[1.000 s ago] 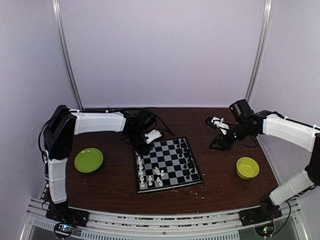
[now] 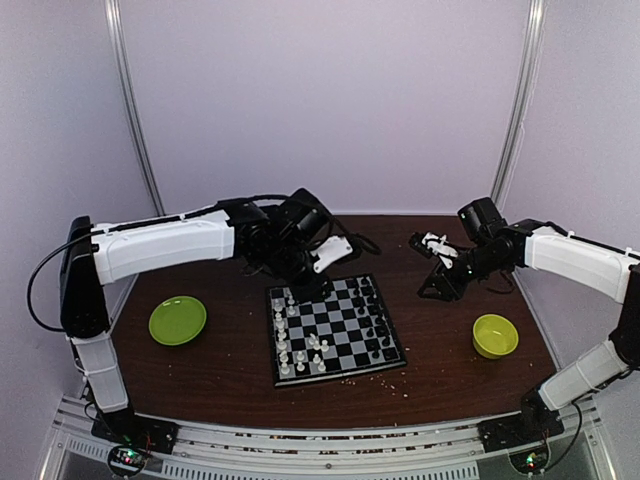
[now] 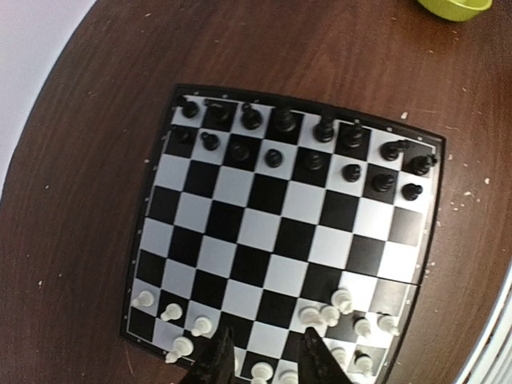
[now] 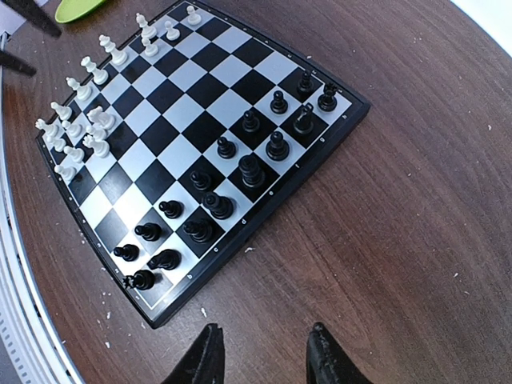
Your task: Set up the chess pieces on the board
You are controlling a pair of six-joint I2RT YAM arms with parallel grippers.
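The chessboard point(image 2: 340, 330) lies centred on the table. Black pieces point(image 4: 250, 170) stand in rows along its right side in the top view; white pieces point(image 3: 342, 301) stand along the left side, a few further in toward the near middle. My left gripper is raised over the board's left part and open, with nothing seen between its fingers. My right gripper hangs to the right of the board, its fingers apart and empty, above bare wood beside the black pieces.
A green plate point(image 2: 177, 320) lies left of the board, a yellow-green bowl point(image 2: 494, 336) to the right. Bare table surrounds the board, with small pale specks near its front edge. Walls enclose the table.
My left arm has risen and moved slightly right over the board since about a second ago. The right arm looks unchanged.
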